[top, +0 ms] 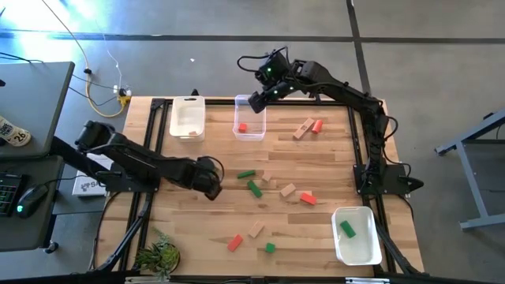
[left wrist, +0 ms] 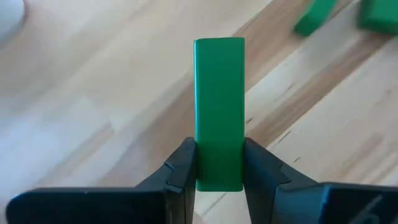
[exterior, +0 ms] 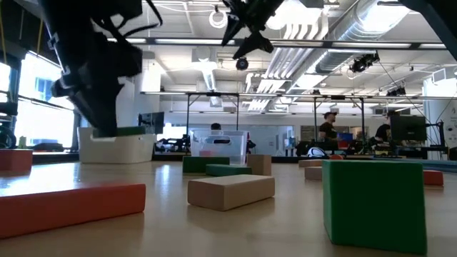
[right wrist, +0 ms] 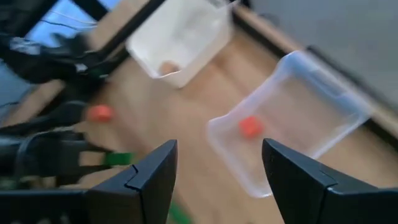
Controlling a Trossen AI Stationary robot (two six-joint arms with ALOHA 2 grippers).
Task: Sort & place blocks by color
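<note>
My left gripper is shut on a long green block (left wrist: 219, 106), which sticks out straight ahead of its fingers above the wood. In the high view the left gripper (top: 211, 188) hangs left of two green blocks (top: 254, 189) on the table. The right gripper stands open and empty, over the far side near the clear bin (top: 250, 132), where a red block (top: 243, 128) lies. A green block (top: 348, 229) rests in the white bin (top: 338, 251) at near right. The far-left white bin (top: 177, 134) holds a wooden block (right wrist: 168, 67).
Red blocks (top: 235, 243), wooden blocks (top: 256, 229) and a green cube (top: 270, 248) lie scattered over the middle and near table. A potted plant (top: 160, 256) stands at the near-left edge. Wooden and red blocks lie on the wood right of centre.
</note>
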